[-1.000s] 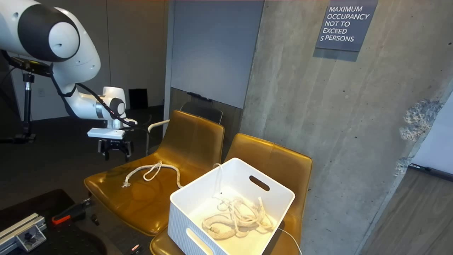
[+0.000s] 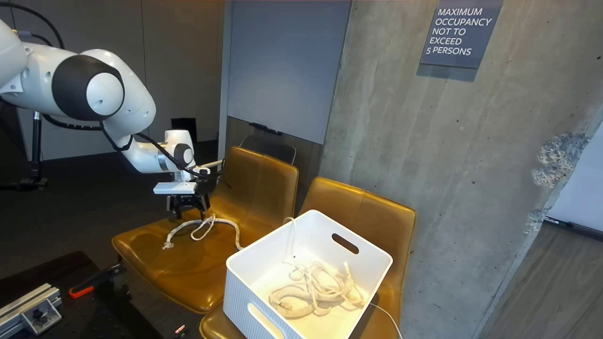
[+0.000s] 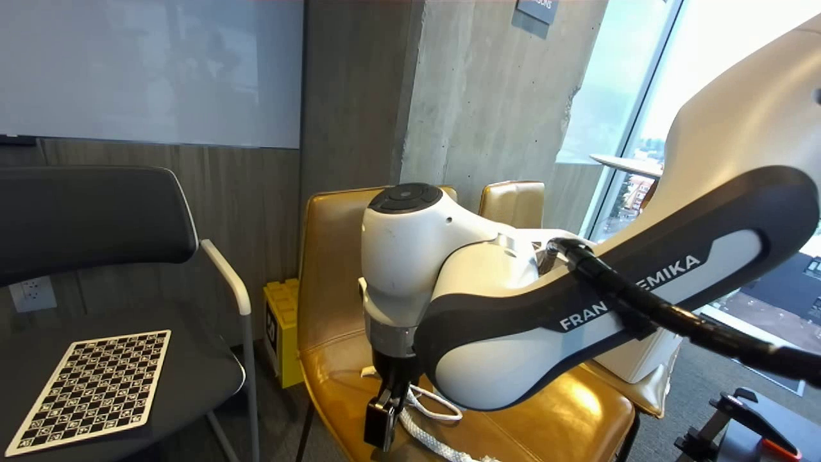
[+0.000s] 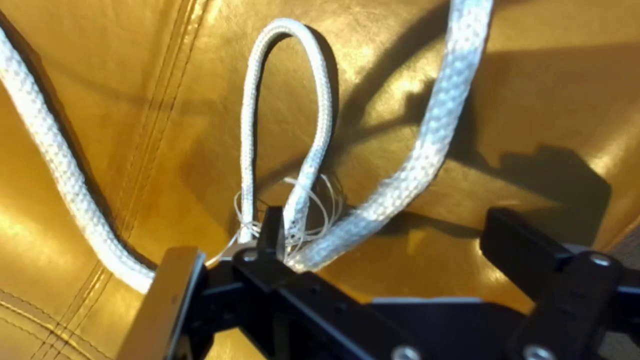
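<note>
A white braided rope [image 2: 227, 221] with a thin loop [image 4: 322, 90] lies on the tan leather chair seat [image 2: 186, 271]. My gripper [image 2: 189, 214] is over the rope's back part, pointing down, its fingers wide apart. In the wrist view one dark finger [image 4: 273, 231] overlaps the foot of the loop, where loose threads gather; the other finger [image 4: 522, 249] is well off to the right over bare leather. Nothing is held between the fingers. Whether the left finger touches the rope cannot be told. Part of the rope is hidden behind the gripper.
On the neighbouring chair stands a white bin [image 2: 243, 288] with more pale rope [image 2: 316, 288] inside. The tan chair's backrest [image 2: 254, 181] rises close behind my gripper. A black chair [image 3: 84, 223] carries a patterned board [image 3: 92, 385]. The front of the seat is clear.
My arm has moved right and lower, from beside the chair's left edge to over the rope. The gripper stays open. Rope and bin have not moved.
</note>
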